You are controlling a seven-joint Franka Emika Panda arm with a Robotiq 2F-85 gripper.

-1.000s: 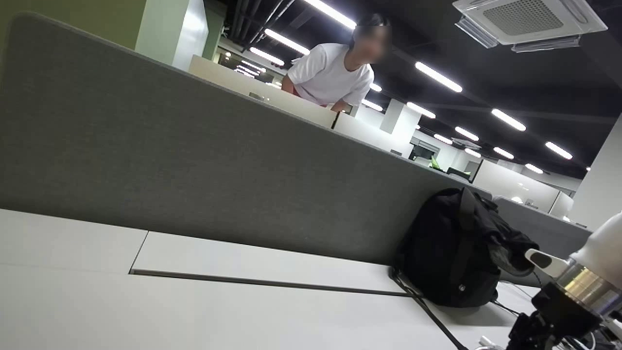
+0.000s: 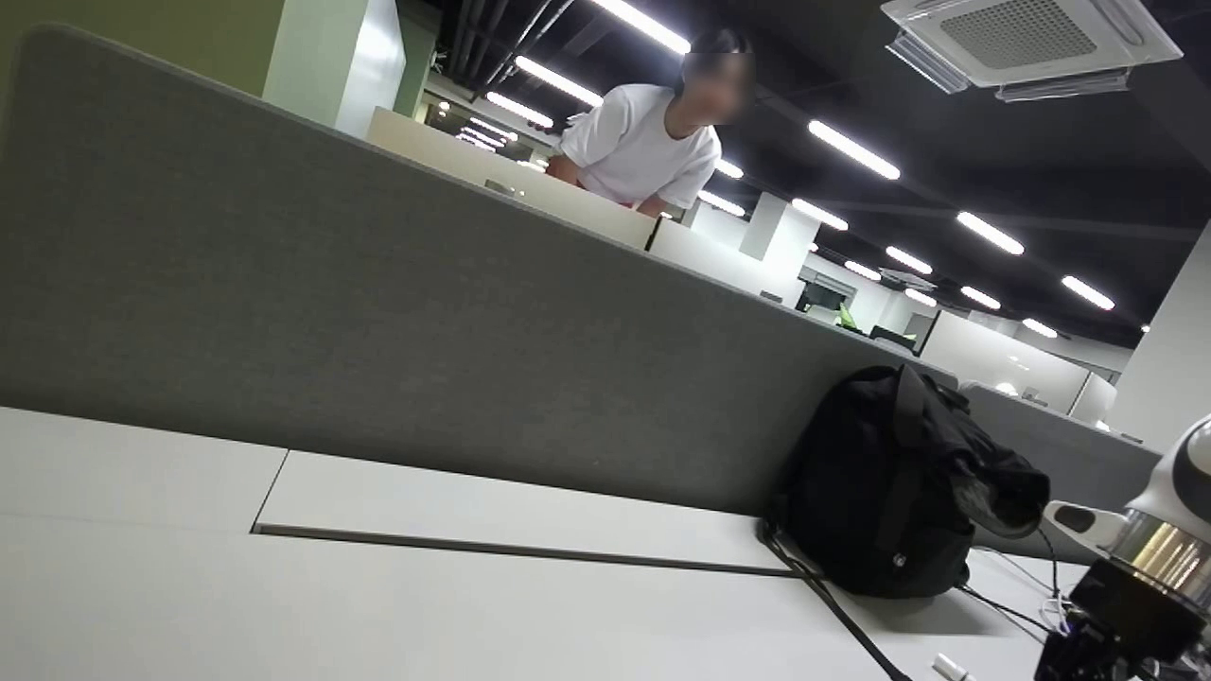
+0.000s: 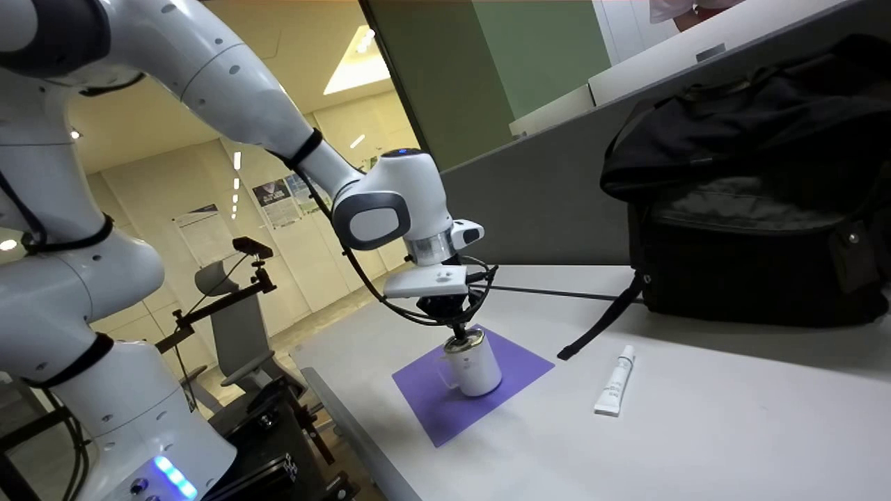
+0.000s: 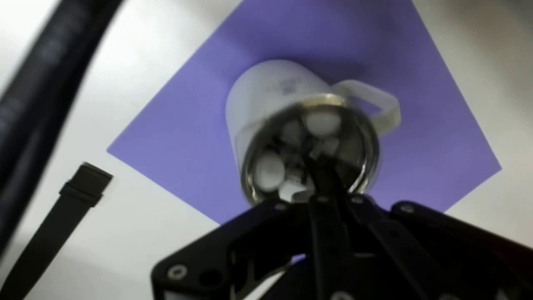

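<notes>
A white mug [image 3: 473, 364] with a shiny metallic rim stands on a purple square sheet [image 3: 519, 364]. In the wrist view the mug [image 4: 270, 95] has its handle toward the right, and pale round shapes show within its dark, glossy opening; whether these are contents or reflections I cannot tell. My gripper is shut, its dark fingers [image 4: 327, 180] reaching over the near rim to the opening. From the side, the gripper [image 3: 459, 334] points down at the mug's top. How deep the tips sit is unclear, and nothing shows held between them.
A white tube [image 3: 615, 383] lies on the table right of the sheet. Behind it sits a black backpack [image 3: 752, 250], its strap [image 3: 601, 325] trailing toward the sheet. A grey partition [image 2: 397, 318] closes off the back. The table's front right is bare.
In exterior view 1 my arm and gripper have shifted right and slightly lower in the picture. The backpack has stayed put; the person behind the partition has leaned slightly left.
</notes>
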